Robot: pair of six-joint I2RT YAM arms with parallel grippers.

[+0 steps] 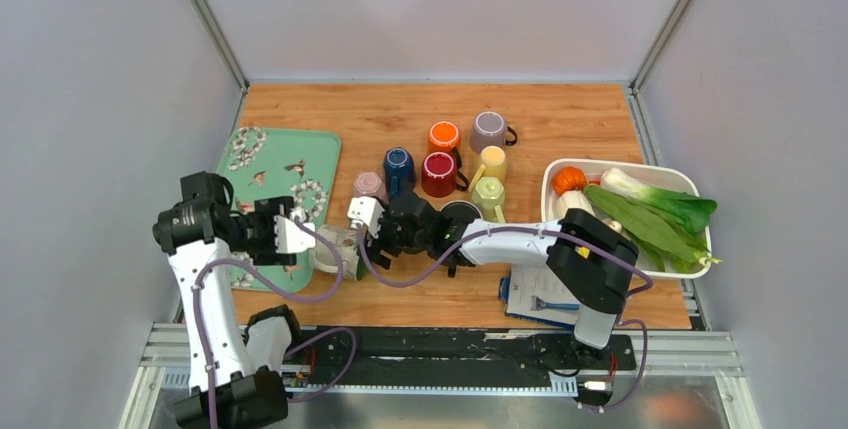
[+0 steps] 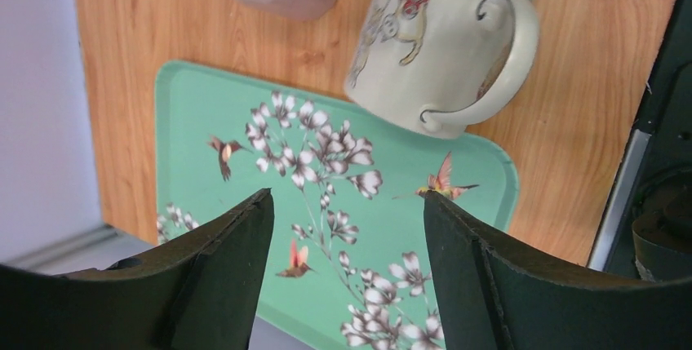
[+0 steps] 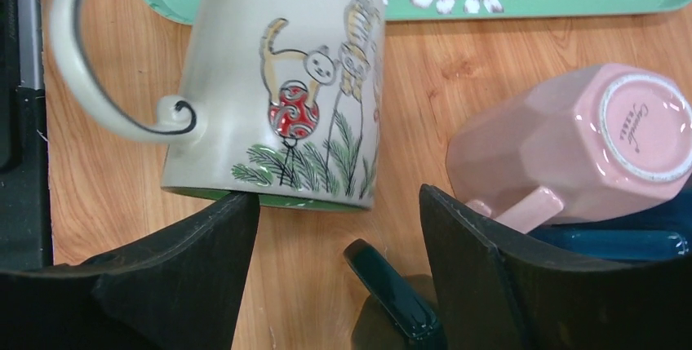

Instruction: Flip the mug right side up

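Observation:
A white mug (image 2: 441, 48) with cat drawings and a green inside lies on its side, its base by the tray's edge in the left wrist view. Its handle (image 3: 77, 56) faces the robot's side of the table. My left gripper is over the green tray (image 2: 245, 142), on the base side of the mug, its fingers apart with nothing between them. From the mouth side, my right gripper points at the mug, fingers parted. One right finger (image 3: 232, 228) overlaps the rim in that view; whether they touch I cannot tell.
A pink mug (image 3: 538, 146) stands upside down close by. Behind are blue (image 1: 399, 169), red (image 1: 438, 174) and several other upturned mugs. A vegetable basket (image 1: 553, 211) and a clipboard (image 1: 535, 301) lie to the right.

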